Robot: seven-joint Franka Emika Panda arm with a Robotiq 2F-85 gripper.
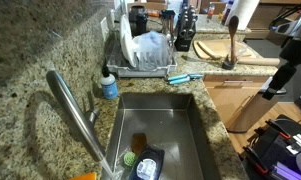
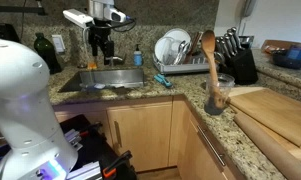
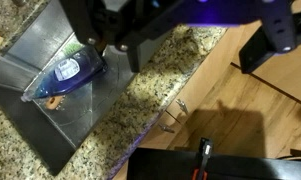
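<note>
My gripper is open, its dark fingers spread wide with nothing between them. In the wrist view it hangs over the counter's front edge and the wooden floor, to the side of the sink. The second exterior view has the gripper (image 2: 103, 42) raised above the counter near the steel sink (image 2: 130, 76). Inside the sink, a dark blue object with a white label (image 3: 75, 75) lies on the bottom, apart from my fingers. Beside it is a small brown item (image 1: 139, 142), perhaps a sponge.
A blue soap bottle (image 1: 108, 84) stands behind the sink. Teal-handled items (image 1: 185, 77) lie near the dish rack (image 1: 142, 67). Farther along are a knife block (image 2: 242, 66), a clear pitcher (image 2: 218, 94) holding a wooden spoon (image 2: 209, 46), and a cutting board (image 2: 275, 106).
</note>
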